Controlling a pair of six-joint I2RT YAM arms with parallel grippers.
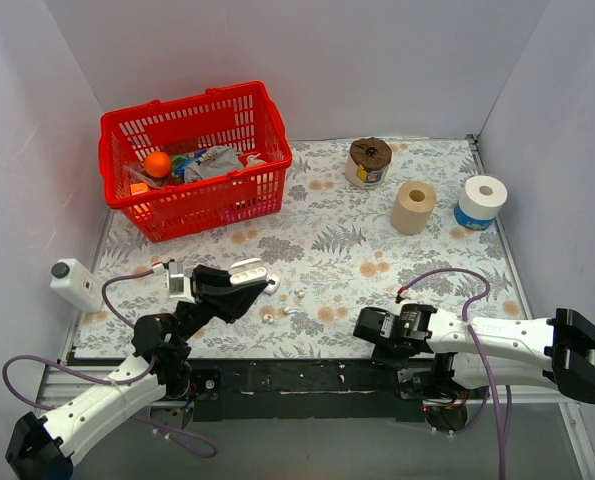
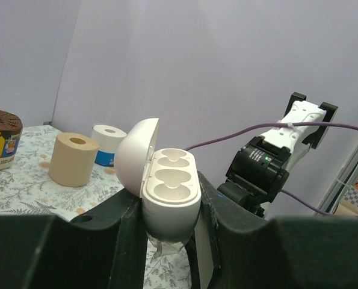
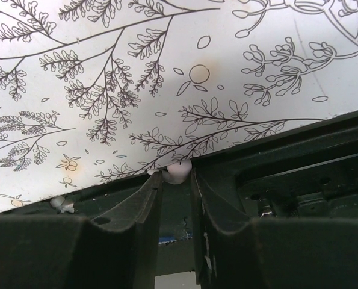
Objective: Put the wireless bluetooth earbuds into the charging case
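Observation:
My left gripper (image 1: pixel 242 290) is shut on the white charging case (image 2: pixel 169 195), held up above the table. Its lid (image 2: pixel 136 159) stands open, and the hollows inside look empty. At the table's front edge, my right gripper points down, its fingers part open. A white earbud (image 3: pixel 179 170) shows at its fingertips, in the gap; whether both fingers touch it I cannot tell. From above, the right arm hides that earbud. Small white pieces (image 1: pixel 268 318) lie on the table in front of the left gripper.
A red basket (image 1: pixel 192 215) with mixed items stands at the back left. Three rolls, one brown (image 1: pixel 369 163), one tan (image 1: pixel 414 207) and one white and blue (image 1: pixel 480 203), stand at the back right. The patterned table's middle is mostly free.

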